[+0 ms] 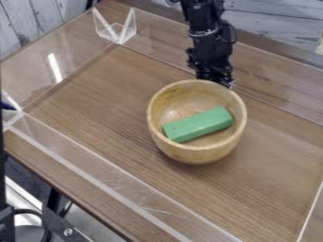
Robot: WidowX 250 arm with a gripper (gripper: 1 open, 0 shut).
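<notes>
A black robot gripper (210,66) hangs from the top centre, low behind the far rim of a tan wooden bowl (176,149). Its fingertips are dark and partly hidden by the bowl, so their spacing is hard to see. A green block (198,124) lies inside the bowl, tilted diagonally and apart from the gripper.
The wooden table (89,123) is largely clear to the left and right of the bowl. A clear V-shaped plastic piece (115,28) stands at the back left. Black hardware (25,225) sits at the bottom left corner.
</notes>
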